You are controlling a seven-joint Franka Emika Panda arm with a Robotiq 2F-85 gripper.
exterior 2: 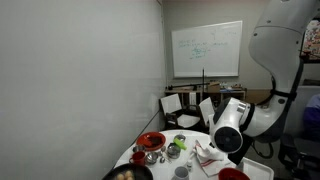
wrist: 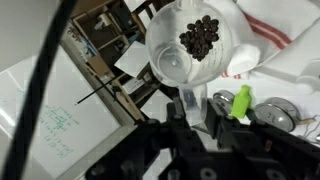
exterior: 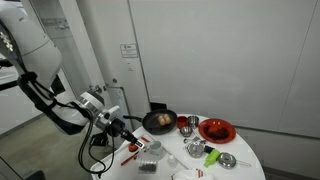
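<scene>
In the wrist view, a clear cup [wrist: 178,60] with dark beans [wrist: 200,37] at one side extends beyond my gripper. My gripper is shut on the cup's clear handle [wrist: 190,98]. From exterior view 1, the gripper [exterior: 141,143] is low over the left part of the table, with a greyish, see-through shape that looks like the cup [exterior: 149,157] just below and to its right. Whether the cup touches the table cannot be told.
A dark pan [exterior: 160,122] stands behind the gripper, and a red bowl [exterior: 217,128] is farther right. Metal pots and a green item [exterior: 212,157] occupy the middle. A white cloth with red stripes [wrist: 268,30] lies near the cup. Some white tabletop [exterior: 240,168] is bare at the right.
</scene>
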